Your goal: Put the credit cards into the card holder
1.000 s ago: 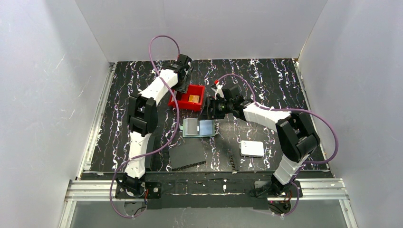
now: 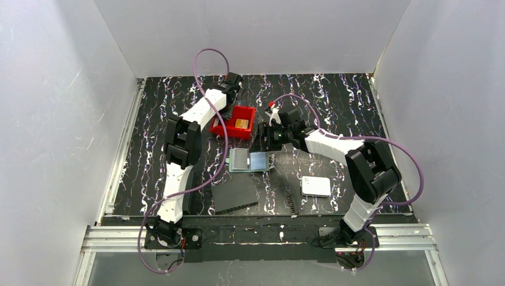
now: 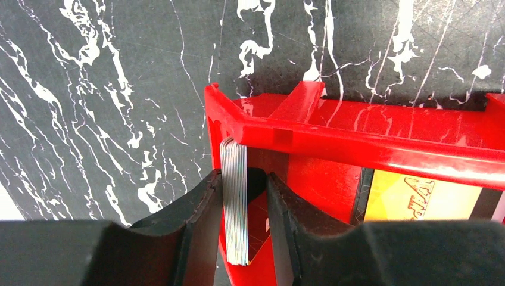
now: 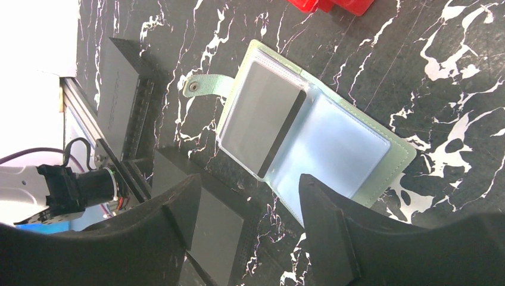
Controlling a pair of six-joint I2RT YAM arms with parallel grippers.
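Note:
A stack of thin cards (image 3: 236,202) stands on edge against the left wall of the red box (image 2: 248,132). The left gripper reaches into that box, fingers partly open around the stack. Its left finger (image 3: 205,205) borders the stack, while a gap separates the stack from the right finger (image 3: 284,208). The card holder (image 4: 265,113) lies spread flat on the table, with clear pockets and a pale green snap strap. Over its near edge in the right wrist view, my right gripper hangs open and empty.
A yellow card (image 3: 420,196) lies farther right inside the box. Dark plates (image 4: 211,232) rest near the holder, and a white case (image 2: 315,186) is at right. Bare marbled table surrounds the box's far side.
My left arm has shifted slightly right and toward the front, lower at the box. The box has edged a little left. My right arm and the card holder look still.

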